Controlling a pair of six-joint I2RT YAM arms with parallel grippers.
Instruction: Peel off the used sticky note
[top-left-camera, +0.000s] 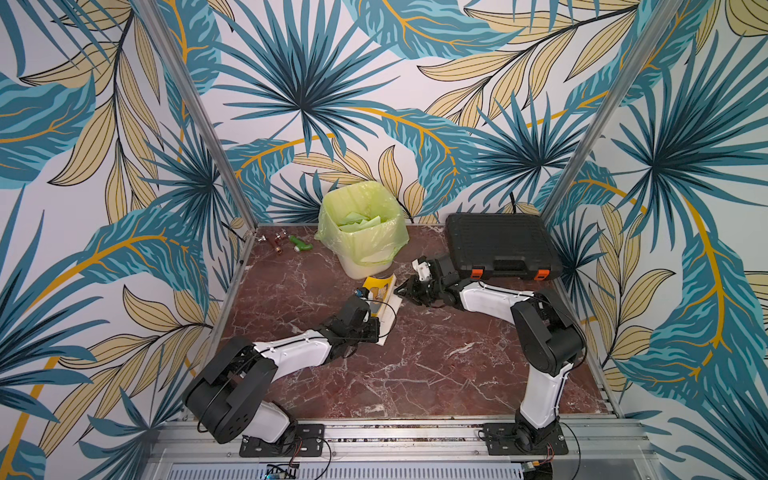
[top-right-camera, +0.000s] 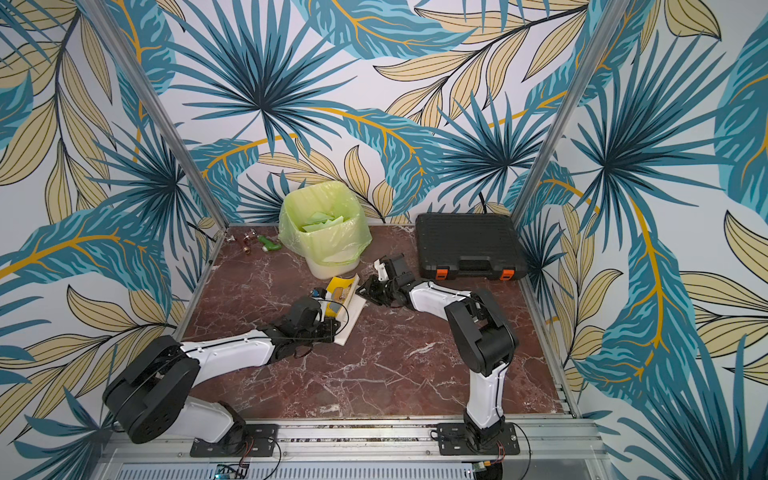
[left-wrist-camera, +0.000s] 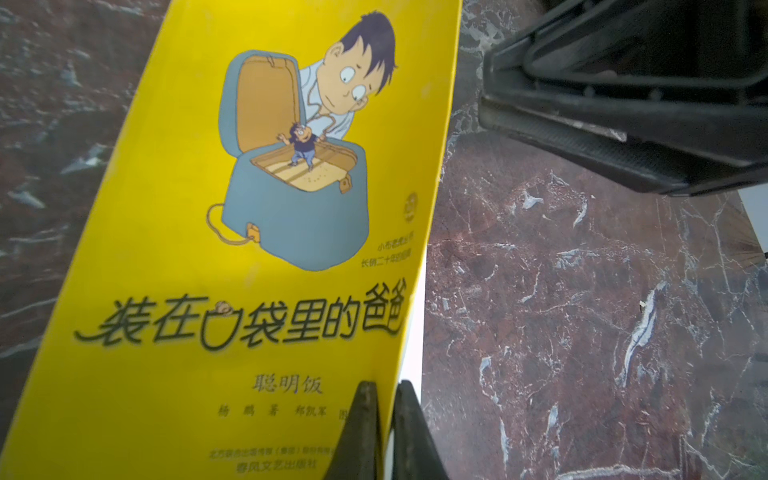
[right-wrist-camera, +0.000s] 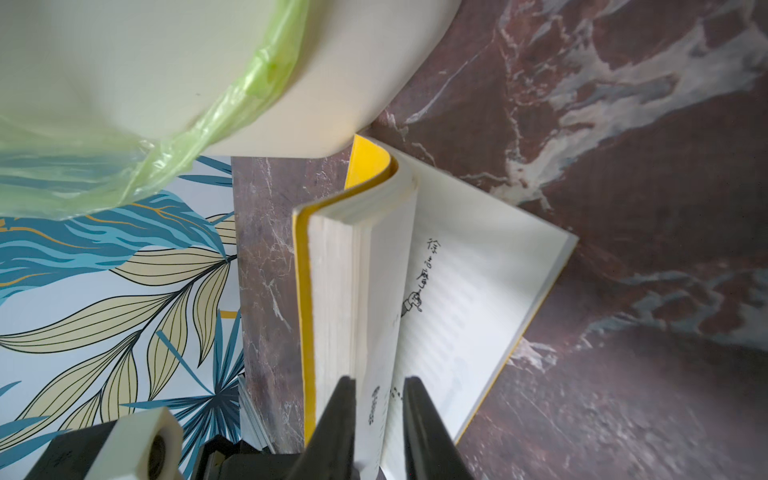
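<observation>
A yellow book lies on the table, open with its cover raised; in the right wrist view its white page (right-wrist-camera: 472, 296) with black handwriting shows beside the bundled pages. My left gripper is shut at the raised cover's edge; whether anything is between its fingers is hard to tell. My right gripper hovers over the open page at the book's right, fingers part open, with nothing visible between them. I cannot make out a sticky note on the page.
A lined bin (top-left-camera: 360, 240) stands just behind the book. A black case (top-left-camera: 496, 240) lies at the back right, small green and metal items (top-left-camera: 296, 244) at the back left. The front of the table is clear.
</observation>
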